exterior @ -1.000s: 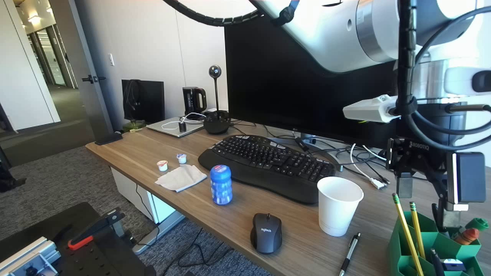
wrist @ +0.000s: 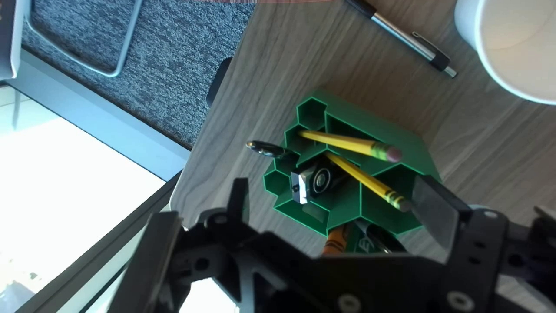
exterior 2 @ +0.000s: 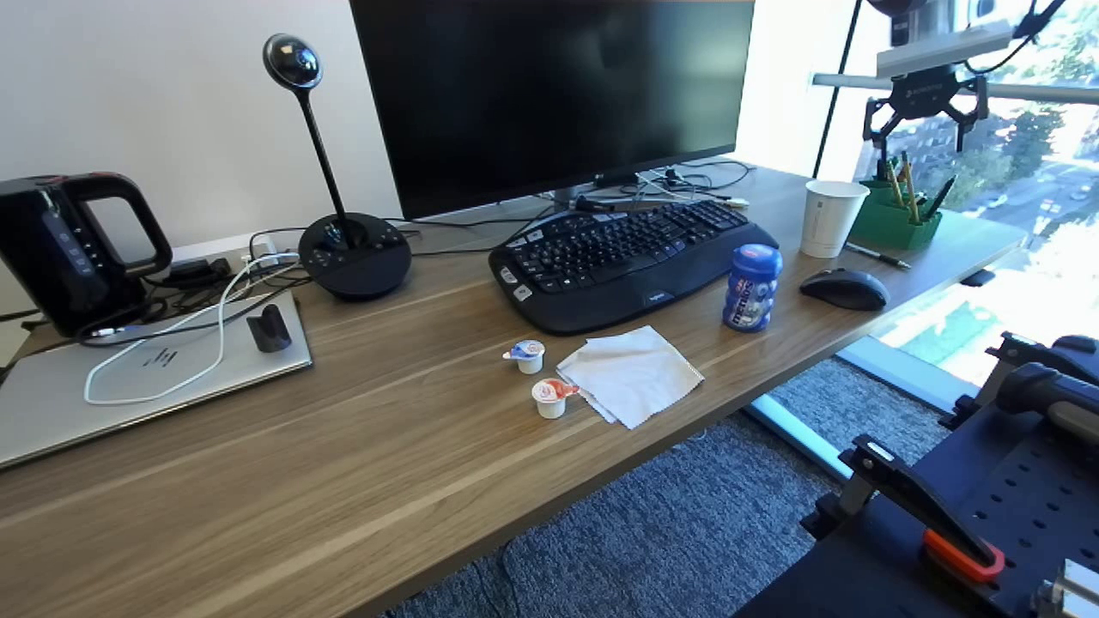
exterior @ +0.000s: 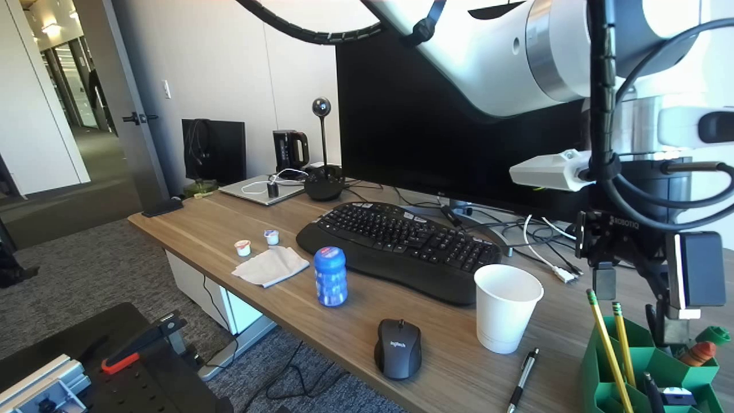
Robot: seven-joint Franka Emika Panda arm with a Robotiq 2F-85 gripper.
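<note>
My gripper is open above the green pen holder, its fingers set wide apart with nothing held between them. Two yellow pencils stand in the holder; one pencil leans toward the paper cup, and the other pencil has its eraser end close to the right finger in the wrist view. A black pen, an orange marker and a green marker are in other cells. Part of the holder is hidden behind the gripper in the wrist view.
A silver-black pen lies beside the white cup. The mouse, blue gum bottle, keyboard, cloth and two creamer cups are farther along. The monitor stands behind. Bare desk lies at the near left in exterior view 2.
My arm and gripper have shifted slightly left and down in exterior view 1. The desk objects look unmoved.
</note>
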